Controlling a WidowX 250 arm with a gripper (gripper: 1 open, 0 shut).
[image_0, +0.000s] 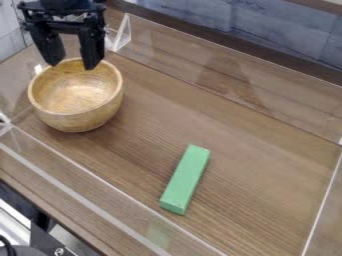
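Note:
My gripper is at the upper left, a dark two-part shape standing open above the back rim of a wooden bowl. The bowl looks empty where I can see into it. A flat green bar lies on the wooden table toward the lower middle, well apart from the gripper and bowl.
The wooden table is otherwise clear across its middle and right. A blue-grey surface runs along the back right, beyond the table's edge. Some white objects at the left and top left are too small to identify.

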